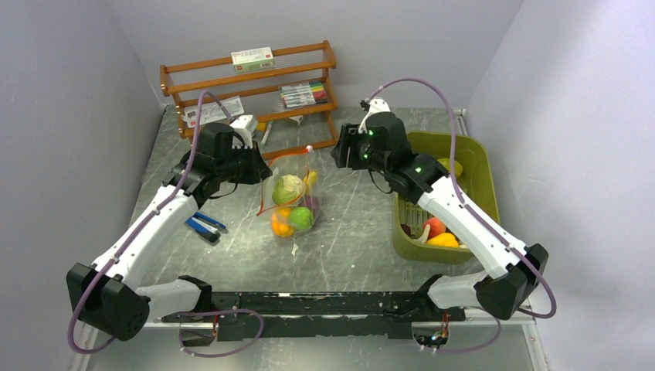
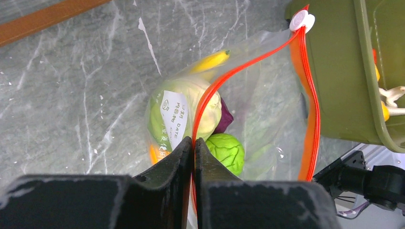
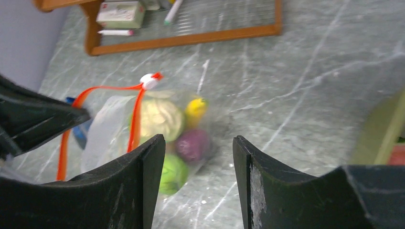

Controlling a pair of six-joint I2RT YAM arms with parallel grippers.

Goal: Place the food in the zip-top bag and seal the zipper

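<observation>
A clear bag [image 1: 307,171] with an orange-red zipper edge stands on the table, its mouth gaping. Inside it are a pale cauliflower-like head [image 1: 287,188], a green cabbage [image 2: 226,151], a yellow piece [image 3: 195,110], a purple one [image 3: 193,144] and an orange one [image 1: 282,222]. The left gripper is shut on the bag's orange rim. A white slider [image 2: 301,20] sits at one corner of the zipper. My right gripper is apart from the bag, to its right, its fingers spread with nothing between them.
A green bin [image 1: 402,239] with more play food stands at the right. Behind the bag is a wooden rack [image 1: 331,58] holding boxes. Blue and black tools [image 1: 205,227] lie left of the bag. Bare table [image 1: 351,239] separates bag and bin.
</observation>
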